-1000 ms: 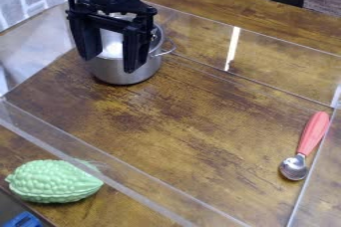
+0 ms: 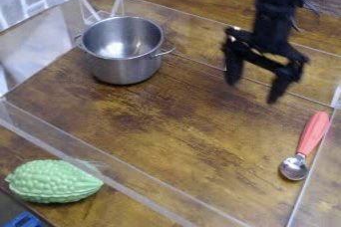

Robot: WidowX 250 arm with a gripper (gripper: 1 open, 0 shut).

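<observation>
The black gripper is at the upper right above the wooden table, blurred, its fingers spread open with nothing seen between them. To its left a steel pot with side handles stands upright. An ice cream scoop with a red handle lies along the right side, below the gripper. A green bitter melon lies at the lower left.
Clear plastic walls surround the work area, with the melon outside the near one. A blue object shows at the bottom left corner. The middle of the table is bare.
The gripper has moved right, from over the pot to the upper right, uncovering the pot. The scoop and melon have not moved.
</observation>
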